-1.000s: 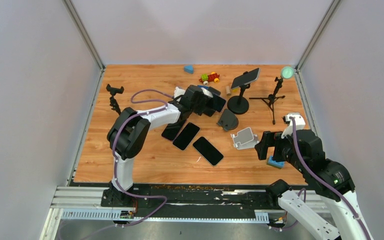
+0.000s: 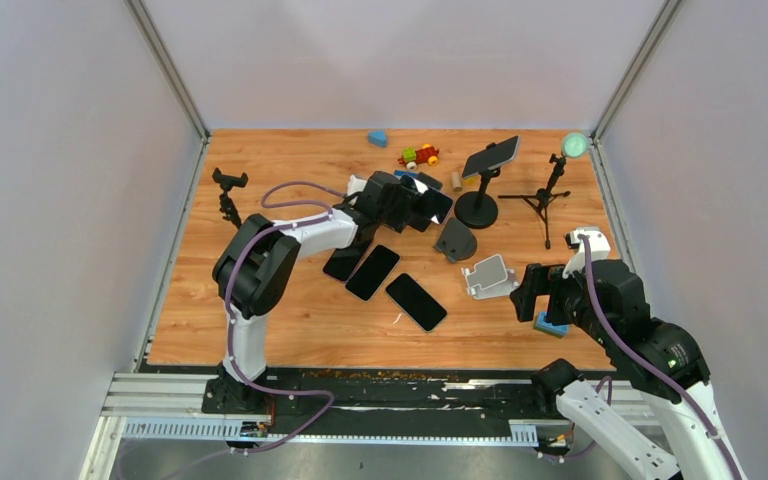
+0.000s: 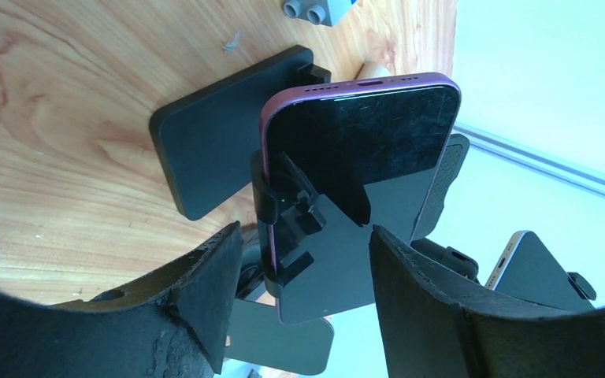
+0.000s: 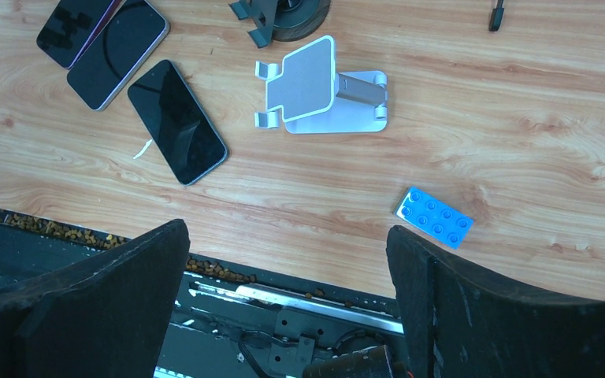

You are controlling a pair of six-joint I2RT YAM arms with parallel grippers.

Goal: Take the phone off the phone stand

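A phone with a purple rim (image 3: 394, 134) rests in the black clips (image 3: 261, 189) of a phone stand in the left wrist view. My left gripper is open at the phone's lower end. One finger stands outside the clipped edge; the other overlaps the screen near the opposite edge, and contact cannot be told. From above, this phone (image 2: 434, 206) shows just right of the left gripper, which hides most of the stand. My right gripper is open and empty above the table's front right.
Another phone sits on a round-based stand (image 2: 477, 209). An empty dark stand (image 2: 455, 240) and a grey stand (image 2: 491, 277) are nearby. Loose phones (image 2: 416, 302) lie in front. A tripod (image 2: 548, 195) and blue brick (image 4: 435, 216) are on the right.
Around the left gripper, the phone's visible part and the bright glints have shifted slightly. The right arm and the other objects look still.
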